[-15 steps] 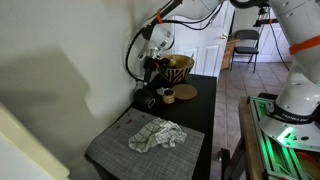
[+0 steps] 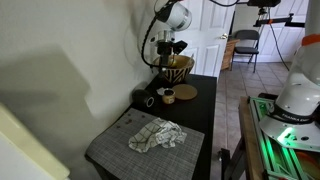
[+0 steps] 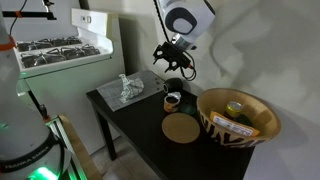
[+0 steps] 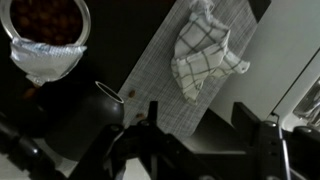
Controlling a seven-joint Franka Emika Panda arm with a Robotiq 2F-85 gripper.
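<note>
My gripper [image 3: 174, 66] hangs in the air above the far part of the dark table, with its fingers apart in the wrist view and nothing seen between them. Beneath it, close to the wall, stands a black mug [image 3: 176, 86]; the same dark vessel [image 4: 88, 122] fills the lower left of the wrist view. An open tan can [image 3: 172, 103] is beside it, holding reddish-brown contents and with a silvery lid [image 4: 45, 58] folded up at its rim. A white checked cloth [image 2: 157, 134] lies crumpled on a grey mat [image 2: 125, 155].
A round brown board [image 3: 181, 128] lies flat near the can. Behind it a large wooden bowl [image 3: 262, 117] holds packaged items. Bare dark tabletop [image 3: 142, 128] is free in front of the can. The wall runs close along one side.
The arm has risen from beside the black mug and shifted toward the bowl end of the table. The mug, can and cloth look unmoved.
</note>
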